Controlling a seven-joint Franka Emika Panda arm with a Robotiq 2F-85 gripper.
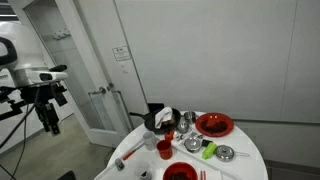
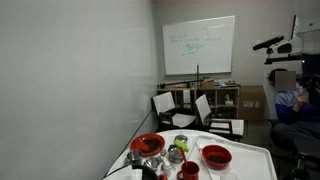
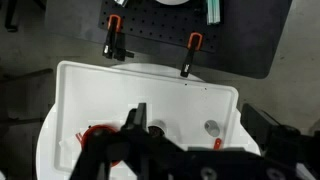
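Note:
My gripper hangs at the left, in the air and well apart from the round white table. It is open, with nothing seen between its fingers. In the wrist view its dark body covers the lower middle and hides part of a white tray. On that tray, a red bowl is partly covered by the gripper, and a small silver disc lies beside a small red piece. A red plate, a red cup and a green item are on the table.
A dark pan stands at the table's back left. Silver pots, including one pot, crowd the middle. Close to the tray, a black perforated plate carries two clamps. Much of the tray's middle is bare. A door stands behind the arm.

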